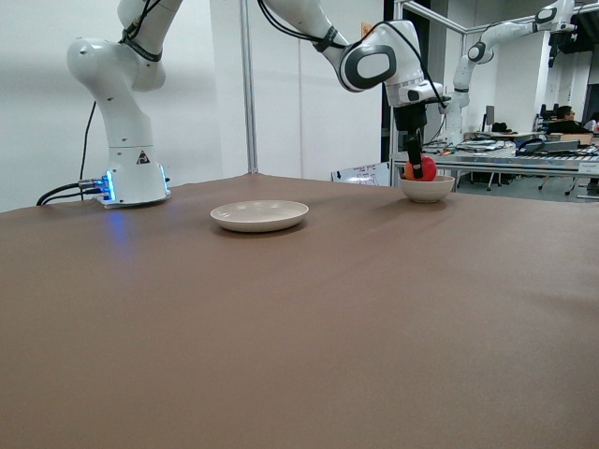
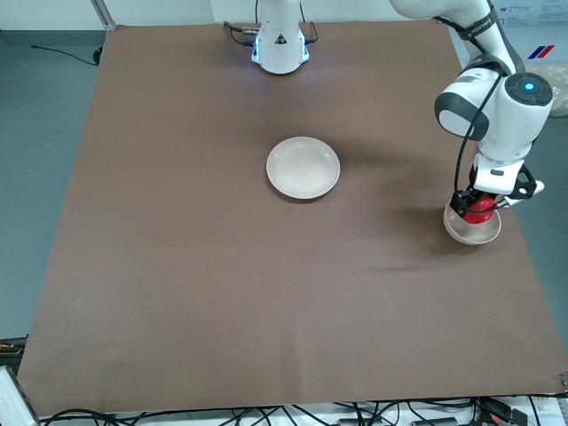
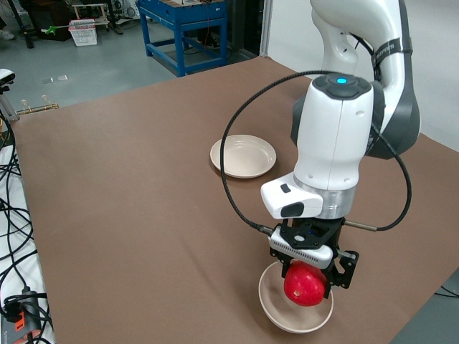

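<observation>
A red ball-like object [image 2: 480,211], apparently a tomato or fruit, is at a white bowl [image 2: 461,232] on the table's right side, also seen as a red object [image 3: 305,285] in the right view. My gripper [image 3: 315,276] is down around it, low over the bowl; whether its fingers are closed on the object is hard to tell, and whether the object rests on the bowl's bottom is unclear. An empty white plate [image 2: 303,168] lies near the middle of the table.
The brown table [image 2: 266,293] is otherwise clear. The white robot base [image 2: 280,49] stands at the back edge. The bowl is close to the table's right edge, and cables run along the front edge.
</observation>
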